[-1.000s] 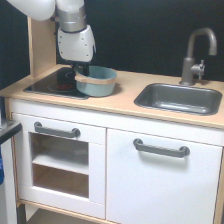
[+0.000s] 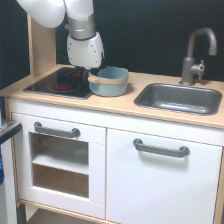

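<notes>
The white robot arm hangs from the upper left, with its gripper (image 2: pixel 88 72) low at the left side of a teal pot (image 2: pixel 110 87). The pot stands on the wooden counter at the right edge of the black stovetop (image 2: pixel 56 84). I cannot tell whether the fingers are open or shut, or whether they touch the pot.
A sink (image 2: pixel 176 98) with a grey faucet (image 2: pixel 192 65) is at the right of the counter (image 2: pixel 136 77). Below are two white cabinet doors with dark handles, the left one with a window. A grey-and-blue object stands at the far left edge.
The arm and gripper have moved to the right, and the pot has shifted a little to the right along with them.
</notes>
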